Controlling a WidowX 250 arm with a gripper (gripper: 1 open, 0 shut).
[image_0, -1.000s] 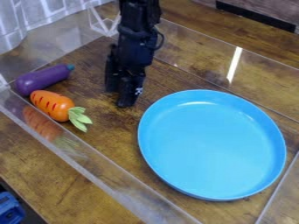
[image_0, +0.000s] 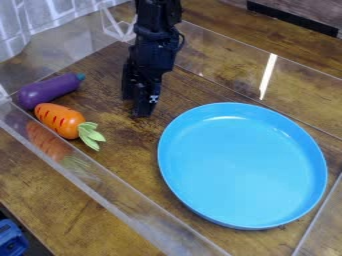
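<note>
My black gripper reaches down from the top of the camera view to the wooden surface, left of a large blue plate. Its fingers are dark against the dark wood, and I cannot tell whether they are open or shut. A plush orange carrot with a green top and a purple eggplant lie to the gripper's left, apart from it.
Clear walls border the wooden work area. A small blue object sits outside at the bottom left corner. The wood behind the plate, at the upper right, is clear.
</note>
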